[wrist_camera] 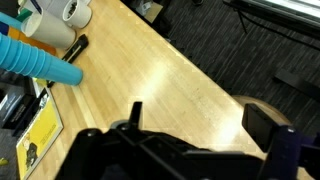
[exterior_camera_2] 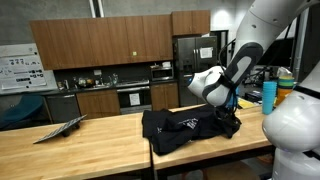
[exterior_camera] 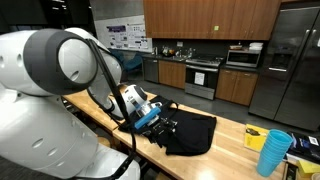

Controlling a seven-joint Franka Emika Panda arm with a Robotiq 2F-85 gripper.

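Note:
A black cloth (exterior_camera: 196, 134) lies spread and rumpled on the wooden table. It stretches toward the table's middle in the second exterior view, where its folds (exterior_camera_2: 180, 128) show. My gripper (exterior_camera: 166, 131) hangs low over the cloth's near end, pointing down. In the wrist view the gripper is open, its dark fingers wide apart at the bottom of the picture. A dark edge of the cloth (wrist_camera: 165, 145) shows low between them. Whether the fingertips touch it I cannot tell.
A stack of blue cups (exterior_camera: 273, 153) stands on the table to the right, with a yellow package (exterior_camera: 256, 137) beside it. Bare tabletop (exterior_camera_2: 75, 150) lies on the other side of the cloth. The table's edge runs close to the gripper.

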